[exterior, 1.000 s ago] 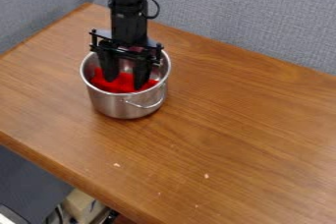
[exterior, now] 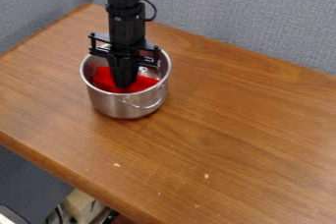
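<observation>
My black gripper (exterior: 124, 69) reaches straight down into a steel pot (exterior: 126, 103) on the left part of the wooden table. Red material (exterior: 141, 84) shows inside the pot around the fingertips. The fingertips are partly hidden there, so whether they hold anything cannot be seen.
The wooden table (exterior: 243, 140) is bare to the right and in front of the pot. Grey walls (exterior: 243, 17) stand behind it. At the lower left, beyond the table's edge, some cables and hardware show.
About a second ago the fingers stood more apart over the red material; now they look closer together. The pot stays in about the same place.
</observation>
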